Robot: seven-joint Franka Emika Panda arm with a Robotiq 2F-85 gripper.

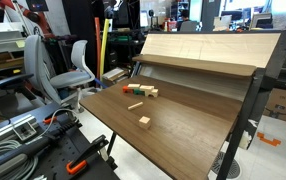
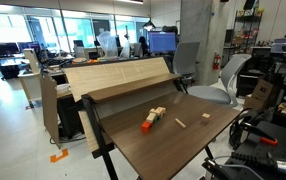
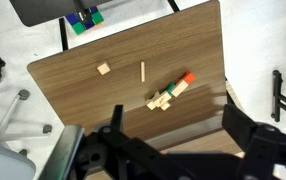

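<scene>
My gripper hangs over the brown table [image 3: 78, 85] in the wrist view, its dark fingers wide apart and nothing held between them. A small pale wooden block [image 1: 144, 122] sits alone near the table's front edge. Farther back lies a thin wooden stick [image 1: 135, 106], apart from the block. Beyond it is a cluster of pale wooden pieces [image 3: 159, 100] with a green piece [image 3: 171, 87] and a red piece [image 3: 189, 77], close together in a slanting row. I cannot tell the gripper apart in either exterior view.
A raised wooden shelf [image 1: 198, 66] runs along one long side of the table, with a tilted pale board [image 1: 213, 47] above. Dark posts [image 1: 245, 115] support it. A grey chair [image 1: 71, 72] stands beyond the far end. Much of the tabletop is bare.
</scene>
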